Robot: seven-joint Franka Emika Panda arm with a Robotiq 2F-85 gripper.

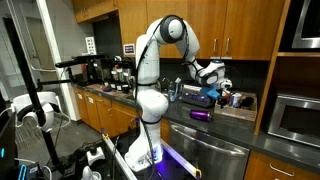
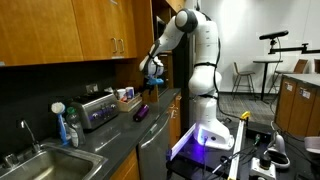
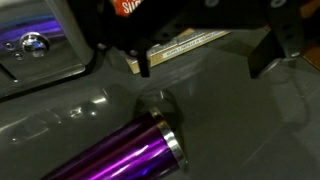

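A shiny purple cylinder [image 3: 130,155], like a travel mug, lies on its side on the dark counter. It also shows in exterior view 1 as a small purple shape [image 1: 200,115] and in exterior view 2 as a dark purple one [image 2: 141,113] near the counter's front edge. My gripper is open, its dark fingers wide apart with only counter and a box edge visible beyond them. In the wrist view the cylinder sits below the gap, clear of both fingers. The gripper [image 1: 230,86] hangs above the counter, small in the exterior views.
A metal toaster [image 3: 35,45] stands at the left of the wrist view, beside a red-labelled box [image 3: 125,7]. Exterior view 1 shows a wooden tray [image 1: 243,112] at the back and a microwave [image 1: 297,117] to the right. Bare counter [image 1: 228,127] lies in front.
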